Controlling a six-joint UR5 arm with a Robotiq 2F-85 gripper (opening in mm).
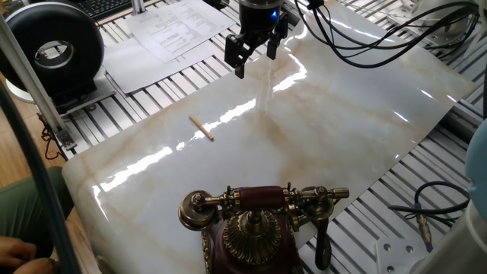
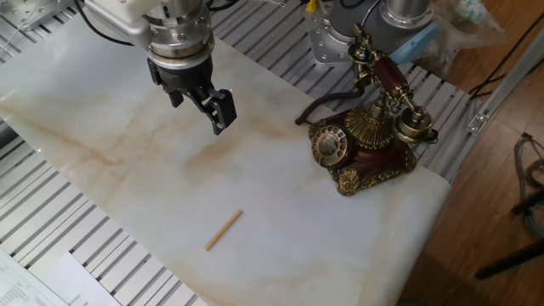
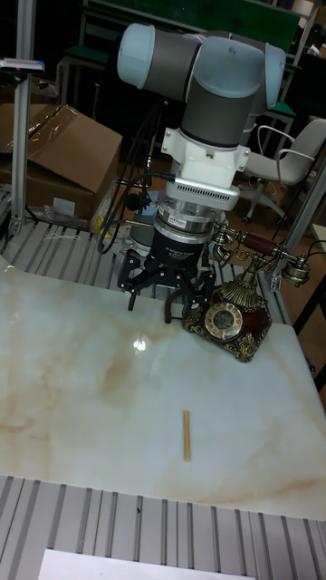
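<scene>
My gripper (image 3: 150,302) hangs above the marbled board with its fingers spread wide; nothing shows between its fingers. In exterior view 2 the gripper (image 2: 197,116) is up and to the left of a small wooden stick (image 2: 223,230), well apart from it. That stick (image 1: 202,128) lies flat and alone on the board. An ornate antique telephone (image 2: 367,144), dark red with brass trim, stands on the board with its handset on the cradle. In exterior view 3 the telephone (image 3: 232,317) appears to the right of the gripper.
The glossy marbled board (image 1: 327,144) is mostly bare around the stick, with bright reflections. Paper sheets (image 1: 171,34) lie beyond its edge on the slatted table. Black cables (image 1: 365,46) loop near the arm. A person's hand (image 1: 19,255) shows at lower left.
</scene>
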